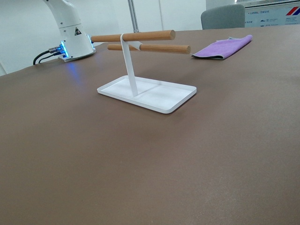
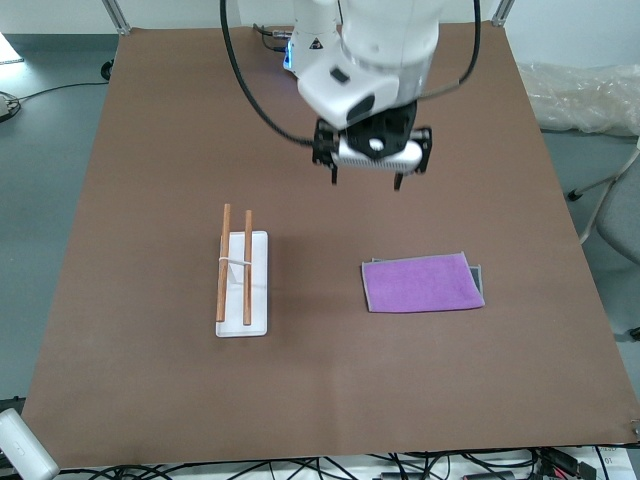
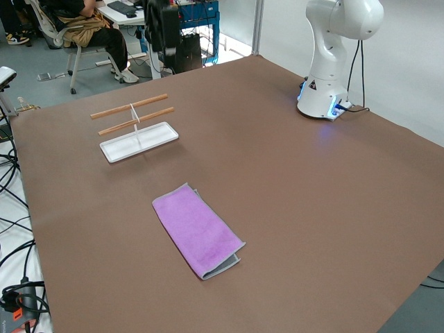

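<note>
My gripper [image 2: 366, 180] hangs from the white arm over the back middle of the table in the left view, fingers apart, nothing between them. Below it to the left stands a white tray [image 2: 256, 300] with two wooden bars [image 2: 222, 262] on an upright [image 1: 128, 65]. To the right lies a folded purple cloth with grey edging [image 2: 420, 284], flat on the table.
The brown tabletop [image 2: 330, 380] is otherwise clear. Cables and a white cylinder [image 2: 25, 445] are along the front edge. A grey chair [image 2: 622, 210] stands off the right side.
</note>
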